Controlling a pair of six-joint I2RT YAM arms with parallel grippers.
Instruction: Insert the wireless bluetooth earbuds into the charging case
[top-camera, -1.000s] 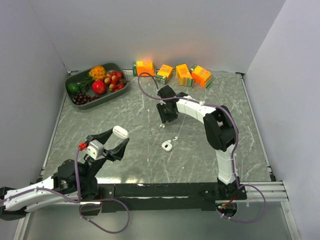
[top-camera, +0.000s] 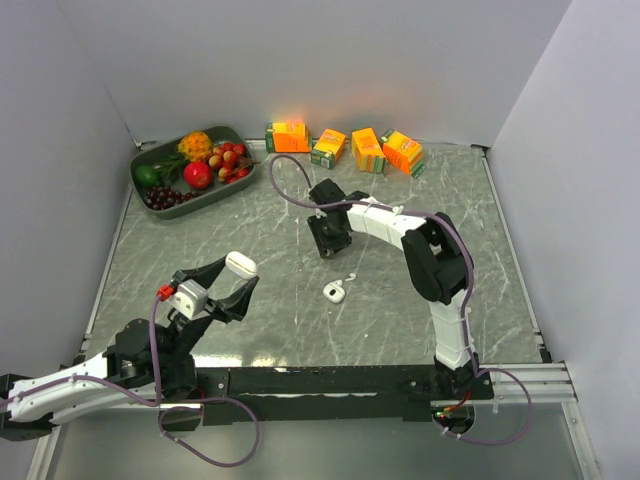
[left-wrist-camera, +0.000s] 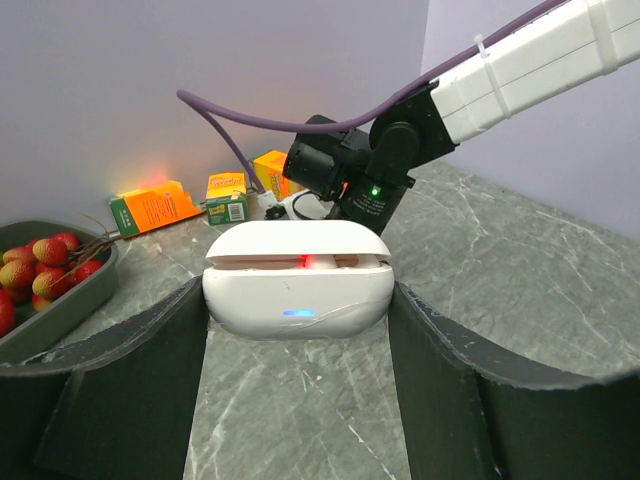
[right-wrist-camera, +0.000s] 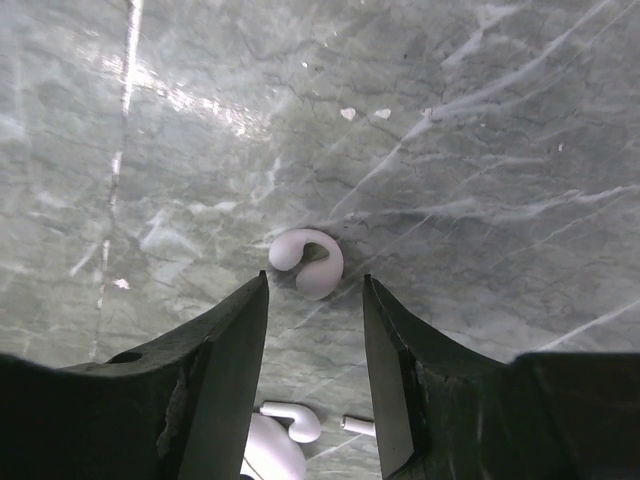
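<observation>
My left gripper (top-camera: 240, 272) is shut on a white charging case (left-wrist-camera: 298, 308), holding it off the table at the front left. Its lid (left-wrist-camera: 300, 240) stands slightly raised; a red glow and pale parts show in the slot, and a blue light is lit on the front. A small white C-shaped earbud (right-wrist-camera: 323, 268) lies on the marble table. Above it hangs my right gripper, open, its fingertips to either side of the earbud in the right wrist view. Whether they have reached its height I cannot tell.
A second white rounded case (top-camera: 334, 291) lies on the table nearer the front, with small white pieces (top-camera: 351, 277) beside it. A grey-green fruit basket (top-camera: 148, 196) stands back left; several orange boxes (top-camera: 367, 148) line the back. Table space at right is clear.
The right gripper has shifted slightly left and toward the table's front, covering more of the earbud from above. The left arm and the case it holds have stayed still.
</observation>
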